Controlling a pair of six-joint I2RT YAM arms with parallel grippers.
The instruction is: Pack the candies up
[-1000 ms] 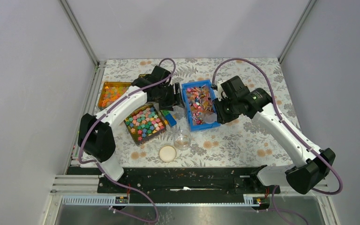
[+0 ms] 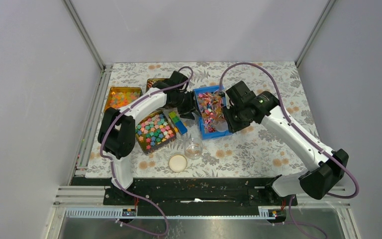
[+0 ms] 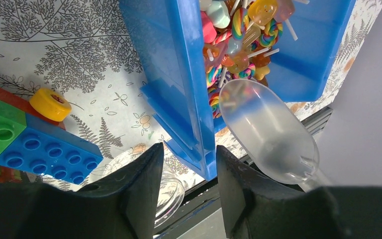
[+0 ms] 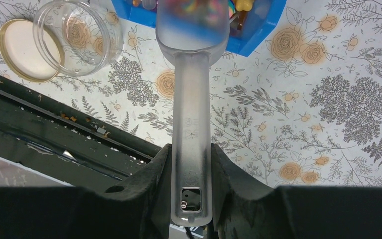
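A blue tray in the middle of the table holds mixed candies and lollipops. Over it is a translucent plastic scoop, its handle held in my shut right gripper; candy shows through its bowl. My left gripper is at the tray's left wall, fingers parted on either side of the near rim and corner; contact is unclear. Front left of the tray stand a clear jar and, beside it, a round lid.
Colored bricks lie left of the tray. Bins of star candies and orange candies sit at the far left, with another bin partly hidden behind my left arm. The table's right side is clear.
My left arm has moved right and slightly down toward the tray's left wall. My right arm has shifted slightly, still with the scoop over the tray.
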